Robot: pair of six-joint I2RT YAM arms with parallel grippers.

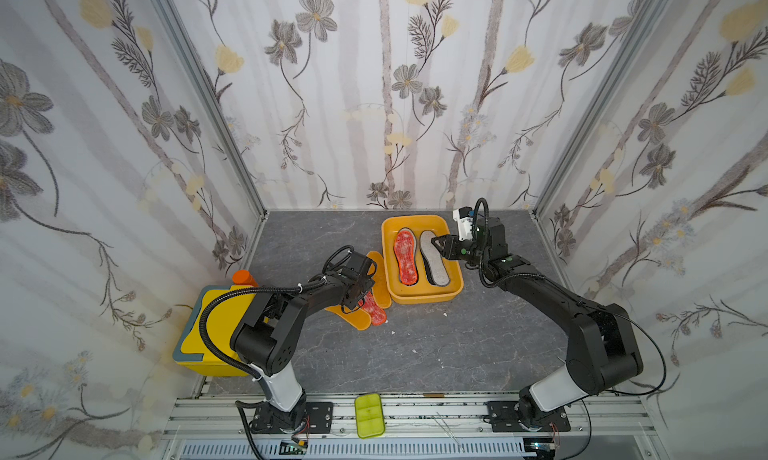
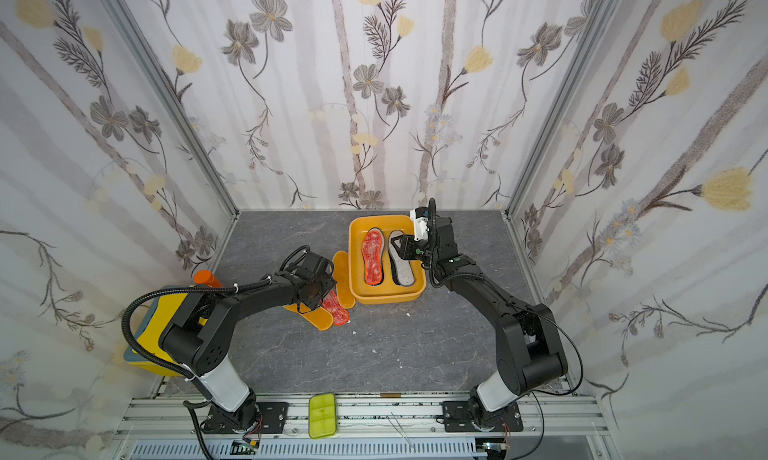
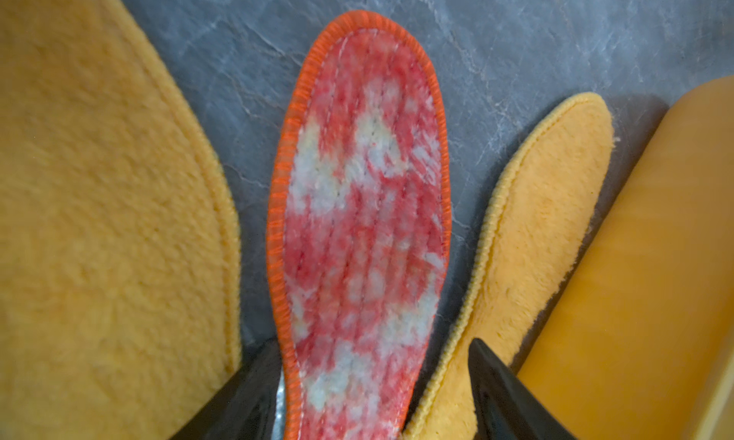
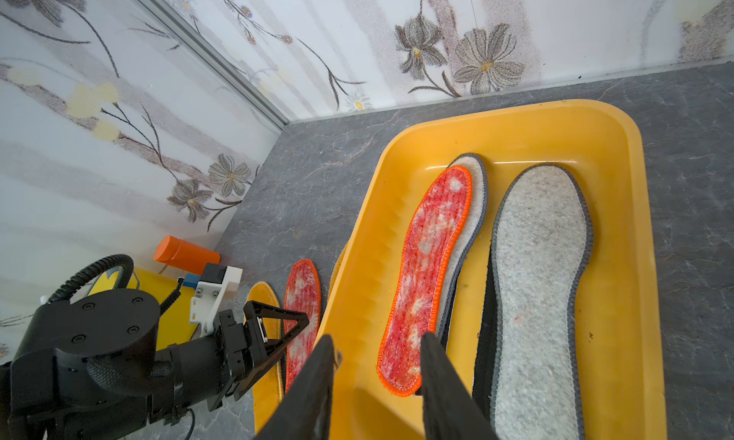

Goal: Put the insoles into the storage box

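Note:
The yellow storage box (image 4: 634, 287) holds a red-and-white insole (image 4: 424, 279) on a grey one, with another grey insole (image 4: 539, 294) to its right. Left of the box, a red-and-white insole (image 3: 359, 226) lies on the table between two yellow insoles (image 3: 114, 226). My left gripper is open low over that red insole, fingers either side, apparently not closed on it. My right gripper is open above the box, nothing between its fingers.
A yellow container with a grey rim (image 1: 192, 332) and an orange cylinder (image 1: 243, 276) stand at the left. A small green tray (image 1: 369, 416) sits on the front rail. The table's front right is clear.

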